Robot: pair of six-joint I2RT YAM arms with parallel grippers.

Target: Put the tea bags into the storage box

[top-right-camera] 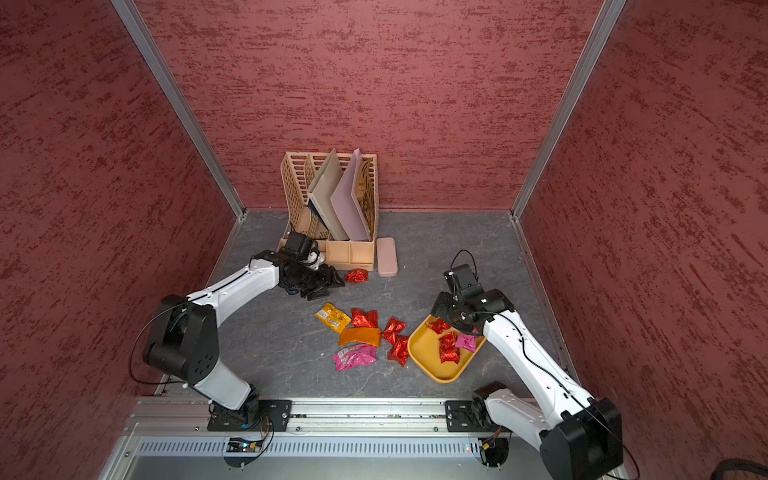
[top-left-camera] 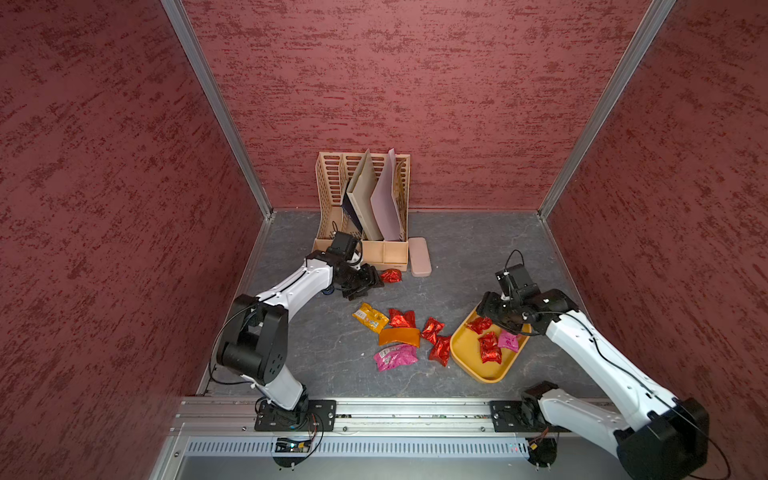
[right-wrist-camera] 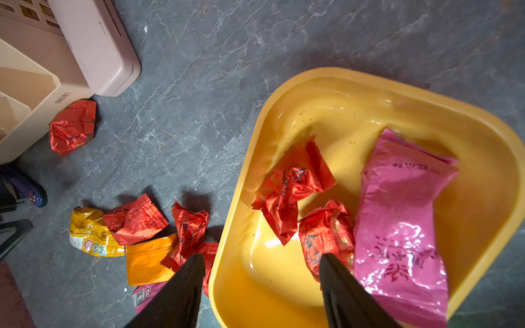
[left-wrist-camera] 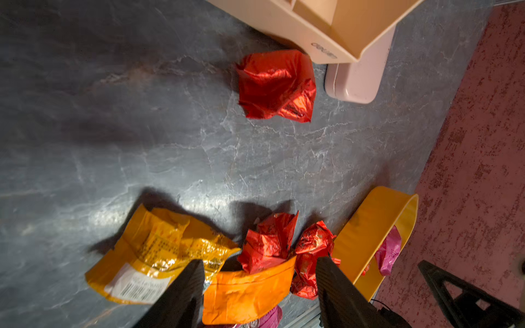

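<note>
The yellow box (right-wrist-camera: 273,284) holds red bags (right-wrist-camera: 292,191) and a pink bag (right-wrist-camera: 399,229). My right gripper hangs open above it with nothing between its fingers. More bags lie left of the box: a yellow bag (top-left-camera: 370,316), an orange bag (top-left-camera: 397,336), a pink bag (top-left-camera: 396,357) and several red ones (top-left-camera: 440,350). One red bag (left-wrist-camera: 276,84) lies alone by the beige organizer's front. My left gripper stands open and empty over the table, above and left of the loose bags.
A beige organizer (top-left-camera: 384,254) with folders stands at the back, a pale pink case (top-left-camera: 420,256) beside it. A dark blue object at the left is mostly hidden by my left arm. The back right of the table is clear.
</note>
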